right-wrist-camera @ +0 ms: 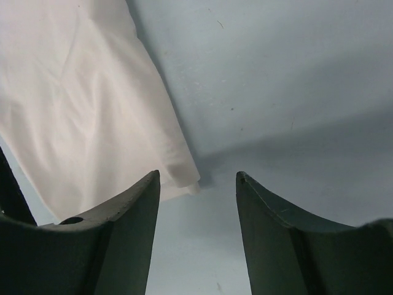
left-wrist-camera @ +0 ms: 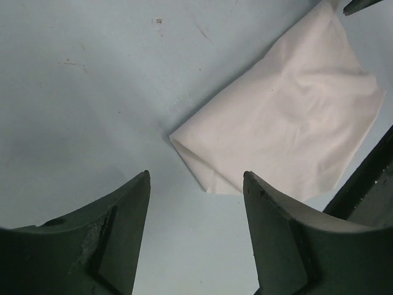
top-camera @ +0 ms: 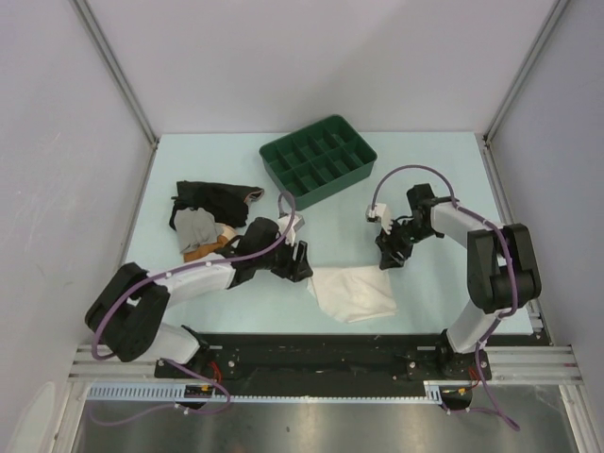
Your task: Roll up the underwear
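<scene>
The white underwear point(top-camera: 354, 290) lies on the table near its front edge, with its far edge folded. Over its far left corner hovers my left gripper point(top-camera: 304, 274), fingers apart; in the left wrist view the underwear point(left-wrist-camera: 276, 123) lies beyond the fingertips, with nothing between them. My right gripper point(top-camera: 389, 261) is open at the far right corner. In the right wrist view a corner of the underwear point(right-wrist-camera: 178, 166) sits just past the left finger point(right-wrist-camera: 132, 224), and the gap between the fingers is empty.
A dark green divided box point(top-camera: 318, 160) stands at the back middle. Dark, grey and brown cloths point(top-camera: 212, 212) are heaped at the left. Bare table lies between the box and the underwear.
</scene>
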